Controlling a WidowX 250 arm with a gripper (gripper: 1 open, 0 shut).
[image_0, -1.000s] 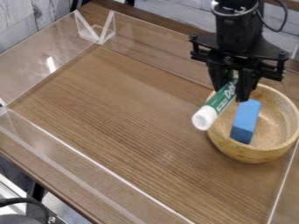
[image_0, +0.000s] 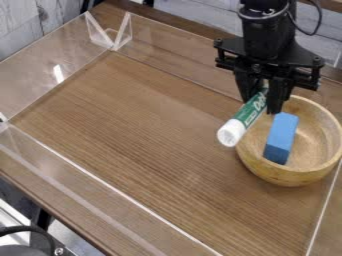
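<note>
The black gripper (image_0: 265, 92) is shut on a green and white cylindrical object (image_0: 243, 122), held tilted with its white lower end down-left, over the left rim of a tan round bowl (image_0: 298, 168). A blue block (image_0: 281, 138) lies inside the bowl, to the right of the held object.
The wooden table (image_0: 120, 165) is largely clear to the left and front. Clear plastic pieces stand at the back left edge. A dark object with a cable sits at the bottom left corner.
The gripper and the held object have shifted slightly left and up; the bowl and blue block look unmoved.
</note>
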